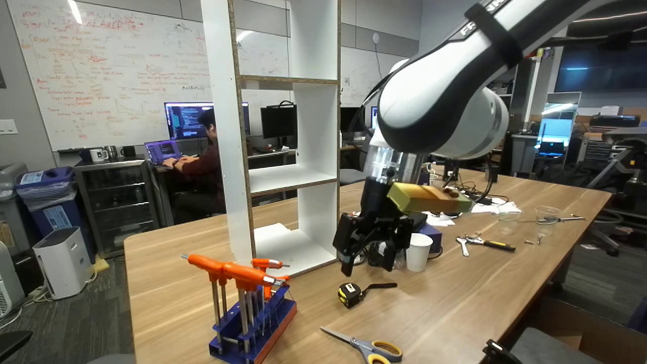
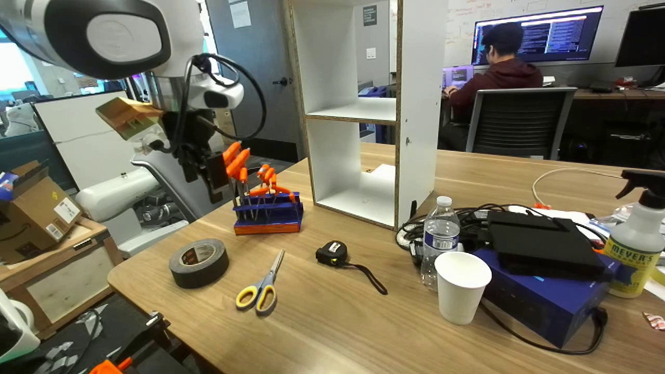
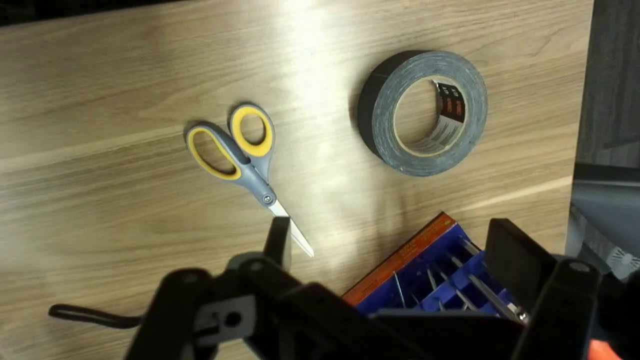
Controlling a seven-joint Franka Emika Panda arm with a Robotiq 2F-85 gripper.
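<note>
My gripper (image 1: 370, 267) hangs open above the table, nothing between its fingers. In the wrist view, the left finger (image 3: 277, 243) overlaps the tip of the grey and yellow scissors (image 3: 261, 189), which lie flat below. The other finger (image 3: 517, 258) covers part of the blue stand (image 2: 274, 215) that holds orange-handled hex keys (image 1: 236, 271). A roll of black tape (image 2: 199, 263) lies flat near the table's corner. The black tape measure (image 2: 332, 253), with its strap, rests between the scissors and the shelf; only the strap (image 3: 96, 316) shows in the wrist view.
A tall white shelf (image 2: 416, 124) stands behind the tools. The paper cup (image 2: 462, 286), water bottle (image 2: 440, 240), cables and blue box (image 2: 536, 299) crowd one side. Wrenches (image 1: 479, 242) lie farther along the table. Bare wood surrounds the scissors.
</note>
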